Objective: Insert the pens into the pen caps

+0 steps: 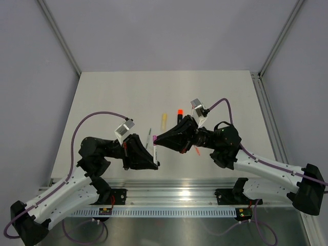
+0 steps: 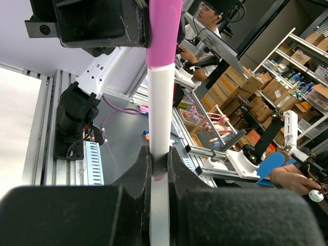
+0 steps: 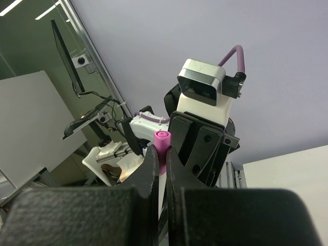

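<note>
A white pen stands nearly upright between my two grippers, its lower end in the left gripper, which is shut on it. At its top, a pink cap meets the white barrel, with no gap showing at the seam. The right gripper is shut around that cap, whose round end pokes out above the fingertips. From the top, the left gripper sits just in front of the right gripper, with the white barrel between them. How deep the pen goes inside the cap is hidden.
On the white table behind the grippers lie a yellow marker, a black marker with an orange cap and a grey pen. A red pen shows beneath the right arm. The table's back and left side are clear.
</note>
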